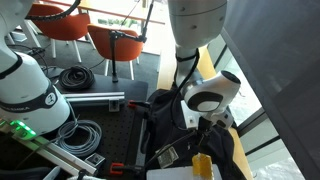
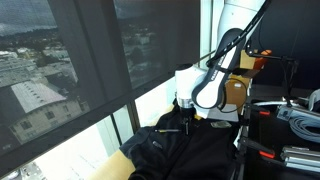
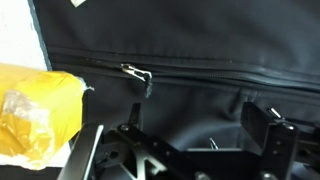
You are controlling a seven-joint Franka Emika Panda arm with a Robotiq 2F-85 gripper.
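Note:
A black fabric bag [image 2: 150, 155] lies spread over the table below the arm. In the wrist view, its dark zipper [image 3: 210, 73] crosses the cloth from side to side. A metal zipper slider [image 3: 137, 72] with a short dark pull [image 3: 149, 88] sits left of centre. My gripper is open above the cloth, its fingers far apart and nothing visible between them. The pull lies between the fingers' lines, nearer the left one. In the second exterior view my gripper [image 2: 191, 125] hangs low over the bag; contact cannot be told.
A yellow, shiny wrapped item [image 3: 38, 115] on something white lies left of the gripper in the wrist view. Another robot arm [image 1: 30, 95], coiled cable [image 1: 78, 137] and a dark bench [image 1: 110, 125] stand left in the first exterior view. A grey screen [image 2: 80, 65] borders the table.

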